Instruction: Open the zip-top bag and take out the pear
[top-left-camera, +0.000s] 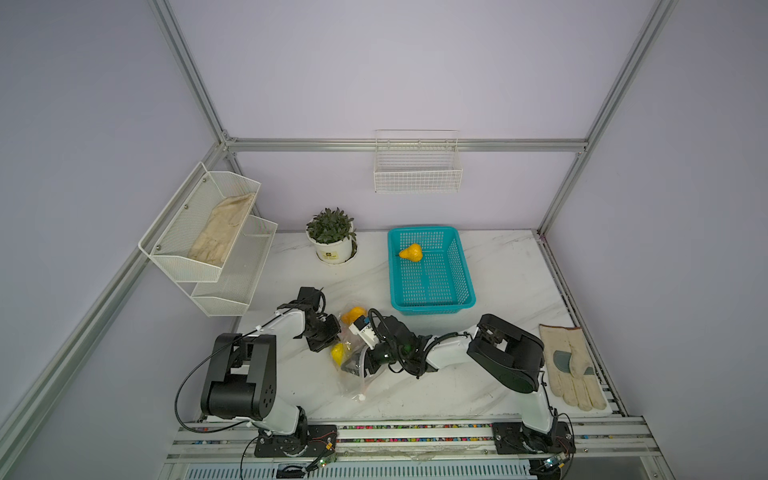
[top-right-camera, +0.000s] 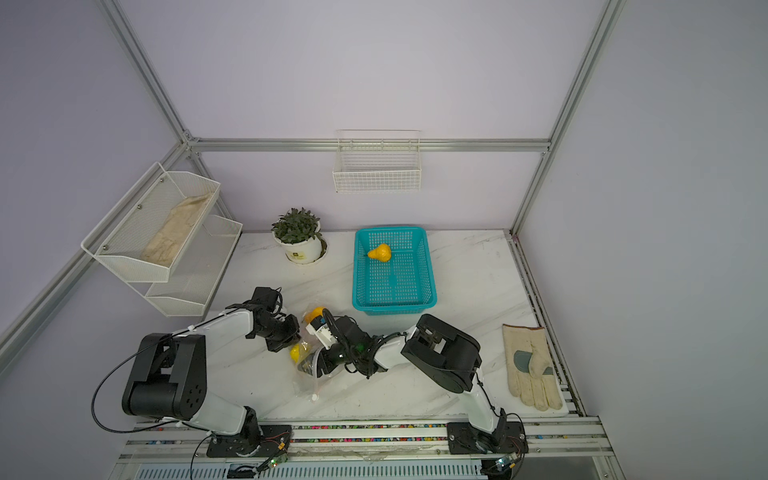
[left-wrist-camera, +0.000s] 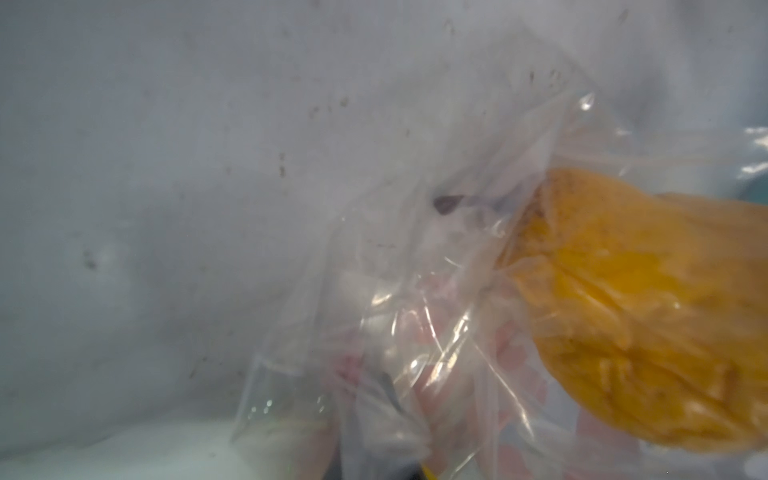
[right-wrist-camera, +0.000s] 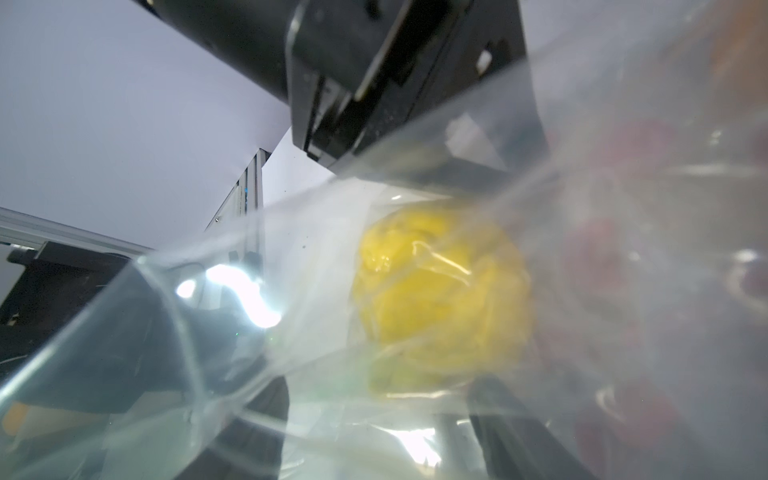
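Observation:
A clear zip top bag (top-left-camera: 349, 382) lies on the table between my arms. Inside it are a yellow pear (top-left-camera: 338, 353) and, farther back, an orange-yellow pear (left-wrist-camera: 640, 312) with its dark stem showing through film. My right gripper is open, its fingers spread at the bag's mouth side and pointing at the yellow pear (right-wrist-camera: 440, 292) just ahead. Film blurs the right wrist view; whether both fingers are inside the bag I cannot tell. My left gripper (top-left-camera: 329, 340) is shut by the bag's left side; its fingertips are at the bottom edge of the left wrist view, behind the bag's film.
A teal basket (top-left-camera: 432, 308) holding another orange-yellow pear (top-left-camera: 411, 253) stands behind the right arm. A potted plant (top-left-camera: 331, 236) is at the back left. Gloves (top-left-camera: 572, 368) lie at the right edge. Table to the right of the basket is clear.

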